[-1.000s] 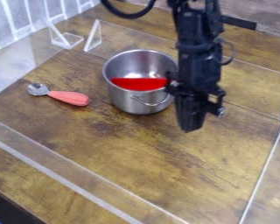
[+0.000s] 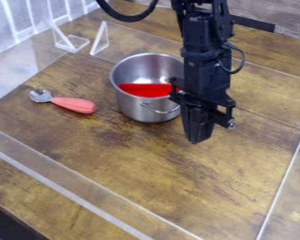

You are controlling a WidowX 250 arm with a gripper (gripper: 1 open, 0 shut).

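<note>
My black gripper [image 2: 198, 120] hangs over the wooden table just right of a steel pot [image 2: 132, 72], close to its side. Its fingers point down, and I cannot make out how far apart they stand or anything held between them. The pot has a wire handle on its front side and a red object [image 2: 145, 89] inside, partly hidden by the rim.
A pink-handled utensil [image 2: 72, 104] with a metal head lies on the left of the table [image 2: 127, 187]. Clear triangular stands [image 2: 67, 42] are at the back left. The front and right of the table are clear.
The pot and utensil have not visibly moved.
</note>
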